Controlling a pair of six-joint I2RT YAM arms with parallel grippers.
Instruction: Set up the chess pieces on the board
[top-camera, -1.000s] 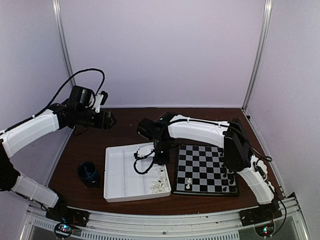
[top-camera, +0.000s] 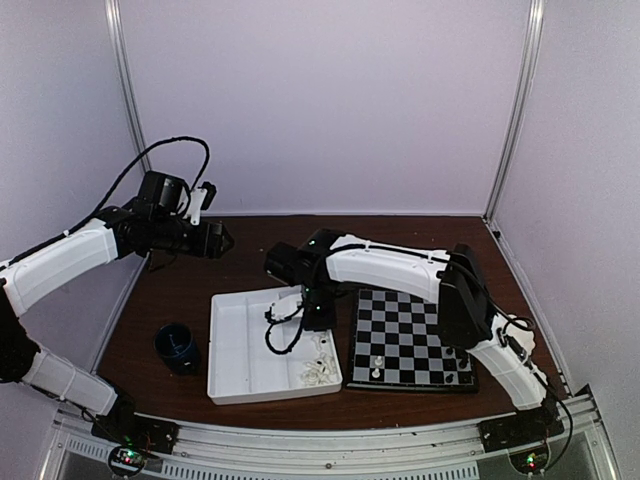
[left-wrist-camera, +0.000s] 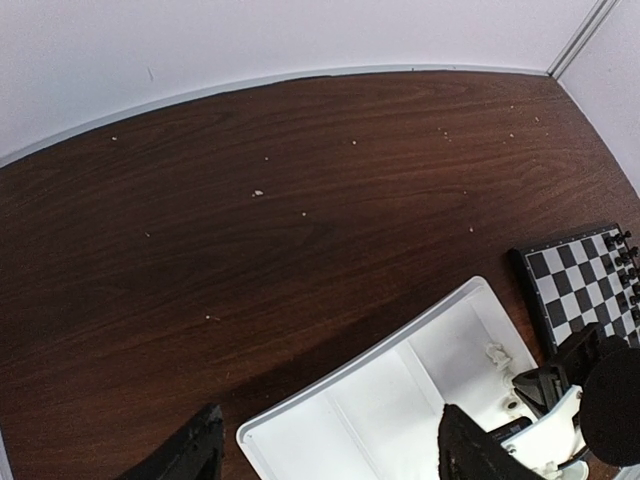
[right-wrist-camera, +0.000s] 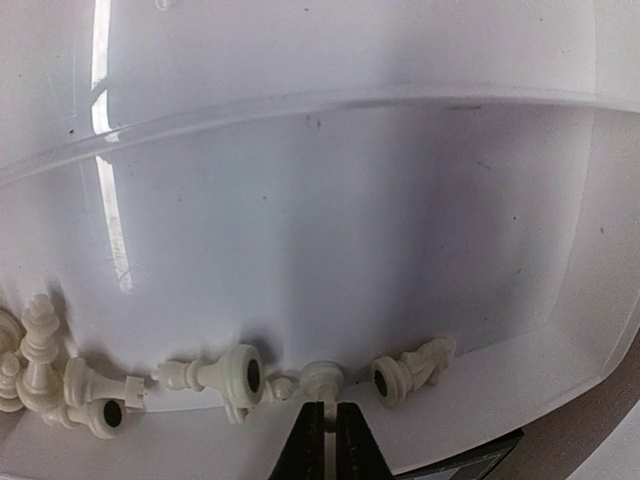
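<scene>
White chess pieces (top-camera: 320, 370) lie heaped in the right compartment of the white tray (top-camera: 240, 398). In the right wrist view my right gripper reaches down along the tray's side. Its fingers are close together at a white piece (right-wrist-camera: 322, 378), whose narrow part shows at the tips; whether they grip it is unclear. Nearby lie a knight (right-wrist-camera: 415, 370) and a pawn-like piece (right-wrist-camera: 215, 375). My left gripper is open and empty, high over the table's left. Two white pieces (top-camera: 377, 368) stand on the checkered board (top-camera: 390, 325); dark pieces (top-camera: 450, 365) line its right side.
A dark cup (top-camera: 177, 349) stands left of the tray. My right arm (top-camera: 390, 268) stretches over the board's far edge and hides part of it. Behind the tray the brown table (left-wrist-camera: 250, 250) is bare.
The right arm has shifted slightly left along the tray, its forearm now a little lower in view. The left arm, tray and board pieces look unchanged.
</scene>
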